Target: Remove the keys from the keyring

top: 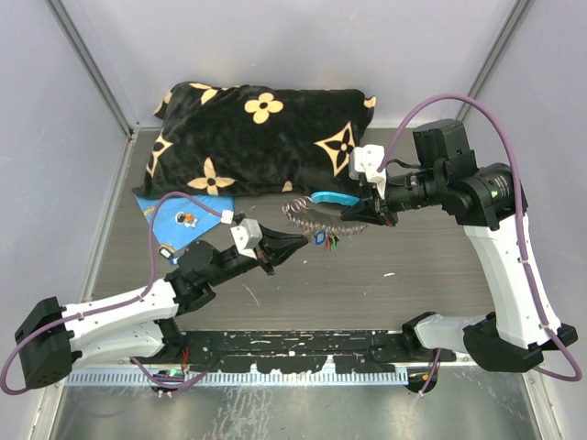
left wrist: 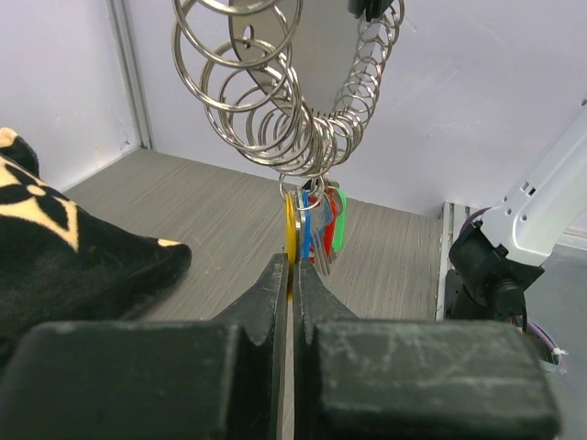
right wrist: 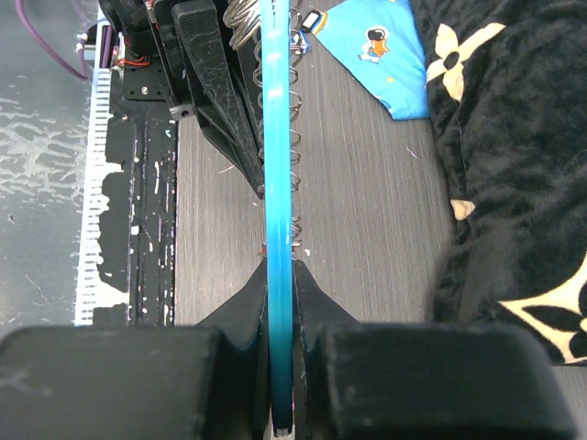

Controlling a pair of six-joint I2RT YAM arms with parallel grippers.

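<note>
A metal spiral keyring (left wrist: pixel 275 128) hangs from a blue handle (right wrist: pixel 277 165), with colored keys (top: pixel 327 238) below it: yellow, blue, red and green. My right gripper is shut on the handle, holding it above the floor. My left gripper is shut at the lower end of the keys, with the thin yellow key (left wrist: pixel 291 229) between its fingertips. In the top view my left gripper (top: pixel 304 236) is left of and below my right gripper (top: pixel 350 213).
A black patterned cushion (top: pixel 248 137) fills the back of the area, over a light-blue cloth (top: pixel 170 225) at the left. The wooden floor (top: pixel 413 266) is clear around the front and right. White walls enclose the back and sides.
</note>
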